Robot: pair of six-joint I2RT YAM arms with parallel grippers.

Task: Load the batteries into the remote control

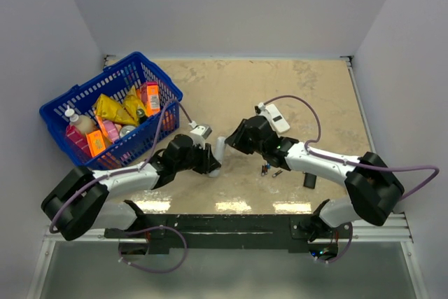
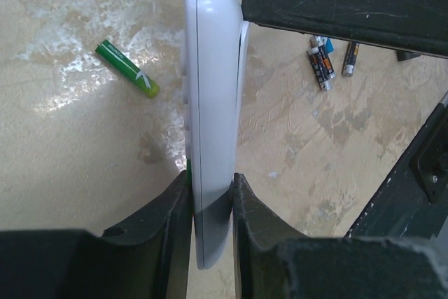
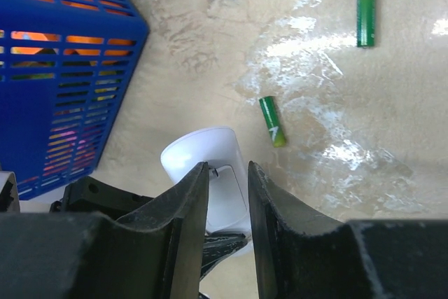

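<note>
The white remote (image 1: 218, 153) is held upright and edge-on by my left gripper (image 1: 211, 162), shut on its lower part in the left wrist view (image 2: 212, 194). My right gripper (image 1: 234, 138) is at the remote's top; in the right wrist view (image 3: 231, 173) its fingertips touch the back, by the battery cover (image 3: 225, 197), with the fingers part open or nearly closed. Green batteries (image 2: 127, 68) (image 3: 366, 9) lie on the table, and several dark batteries (image 2: 318, 63) lie right of the remote.
The blue basket (image 1: 77, 99) full of groceries stands at the left. A white object (image 1: 276, 118) lies behind the right arm, and a dark object (image 1: 309, 180) at the right. The table (image 1: 210, 82) is clear at the back.
</note>
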